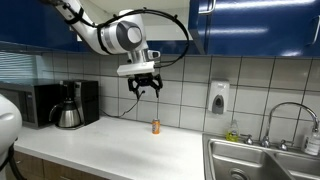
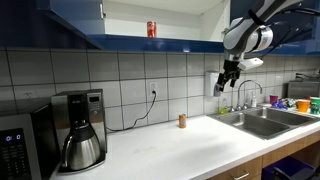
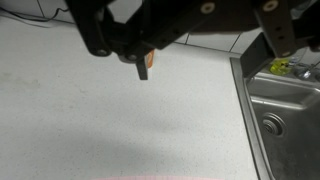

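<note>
High above the white counter hangs my gripper (image 1: 148, 94), its fingers spread apart and nothing between them. In exterior view 2 the gripper (image 2: 238, 91) is in front of the tiled wall at the right. A small orange item (image 1: 156, 127) stands upright on the counter near the back wall, below and apart from the gripper; the same orange item (image 2: 182, 121) is near the middle of exterior view 2. From the wrist, dark gripper parts cover the top, and only a sliver of the orange item (image 3: 151, 59) shows behind a finger (image 3: 142, 70).
A coffee maker (image 2: 82, 132) and a microwave (image 2: 17, 140) stand at the left end. To the right is a steel sink (image 1: 242, 164) with a faucet (image 1: 292, 107). Blue cabinets (image 1: 265, 40) hang overhead. Most of the counter (image 1: 125, 148) is bare.
</note>
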